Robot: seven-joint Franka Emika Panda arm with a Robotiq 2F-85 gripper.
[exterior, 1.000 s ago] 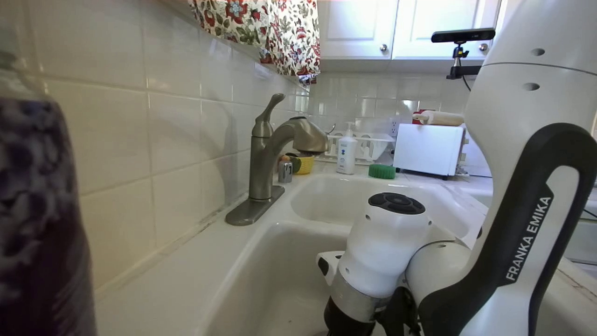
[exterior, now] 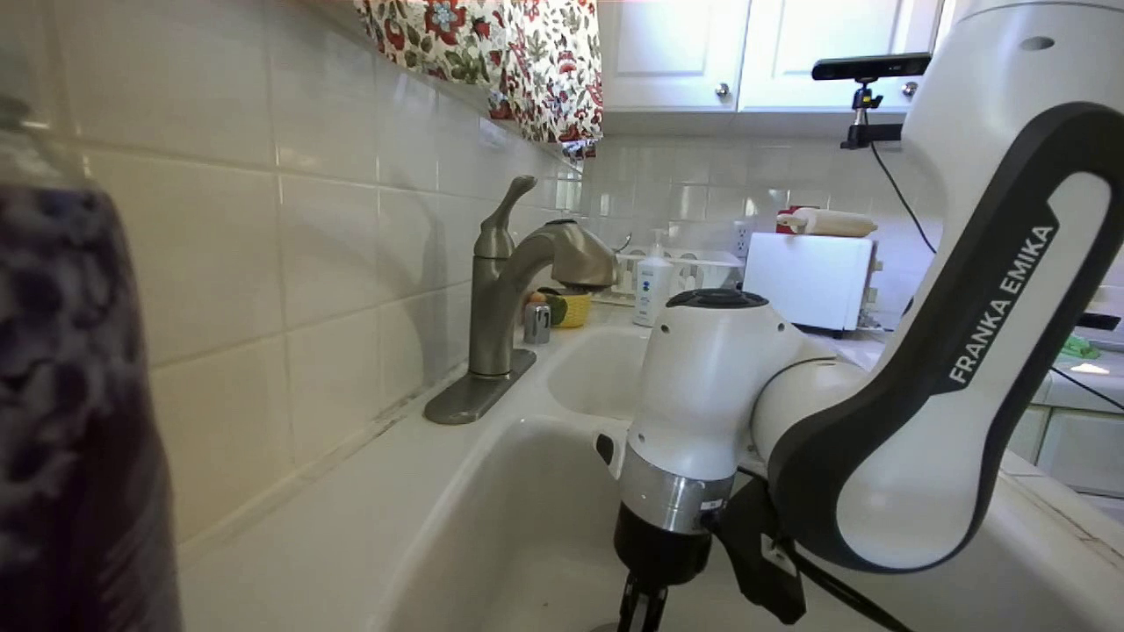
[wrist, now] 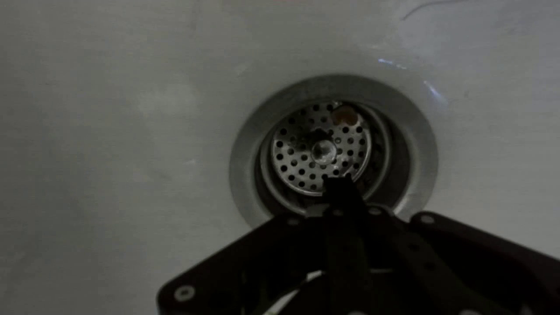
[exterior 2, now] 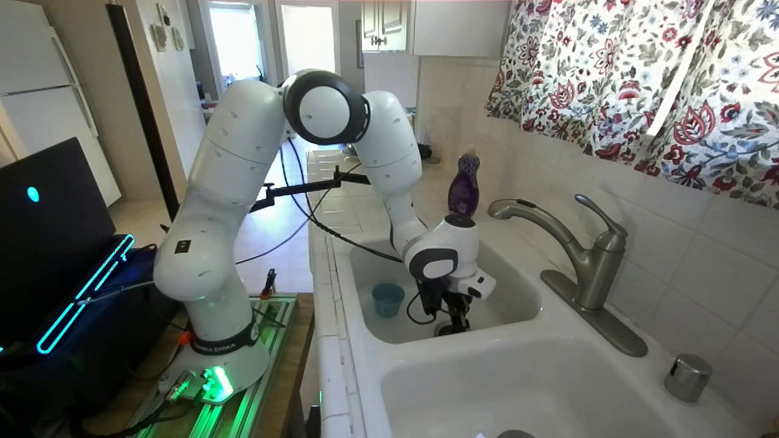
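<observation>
My gripper is shut over the near edge of the drain, and nothing shows between its fingers. A perforated metal strainer basket (wrist: 294, 170) with a small centre knob lies in the drain, inside its wide metal rim (wrist: 244, 157). An orange-brown scrap (wrist: 344, 115) rests at the strainer's far side. In exterior view 1 the gripper (exterior: 640, 609) points down into the near basin, its tips close to the lower frame edge. From the other side, the gripper (exterior 2: 457, 321) is low in the basin beside the drain; whether it touches the strainer I cannot tell.
A blue cup (exterior 2: 387, 299) stands in the same basin, near its outer wall. The faucet (exterior 2: 584, 255) rises behind the divider, and a purple bottle (exterior 2: 464, 186) is on the rear ledge. The second basin (exterior 2: 511, 387) has free room.
The hand has risen and shifted slightly left in exterior view 1, and it stands more upright. Its fingers are now in view there, and the green object by the white box is hidden behind the arm.
</observation>
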